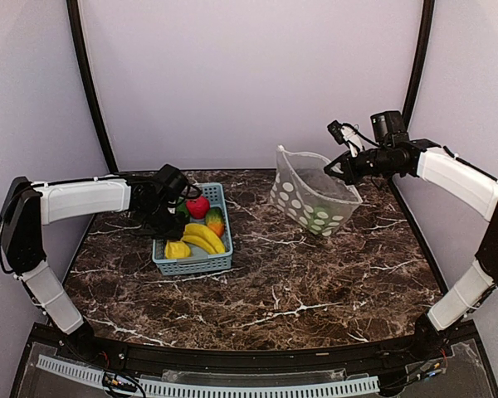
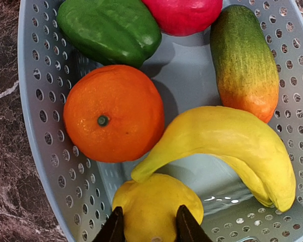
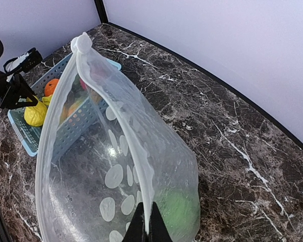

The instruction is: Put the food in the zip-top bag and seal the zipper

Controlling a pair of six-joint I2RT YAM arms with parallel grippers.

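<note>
A round yellow food point(image 2: 159, 204) sits at the near left corner of the blue basket point(image 1: 191, 265). My left gripper is shut on it, one finger on each side. Bananas point(image 2: 227, 133) lie beside it, their stem tip against it. An orange point(image 2: 113, 113), a green pepper point(image 2: 111, 30), a red food point(image 2: 184, 12) and a green-orange papaya point(image 2: 245, 63) fill the rest of the basket. The clear zip bag point(image 1: 311, 199) with white dots stands with its mouth open and something green inside. My right gripper is shut on the bag's rim.
Bare dark marble table point(image 1: 274, 290) lies in front of the bag and between it and the basket. Pale walls point(image 1: 249, 83) close off the back and both sides.
</note>
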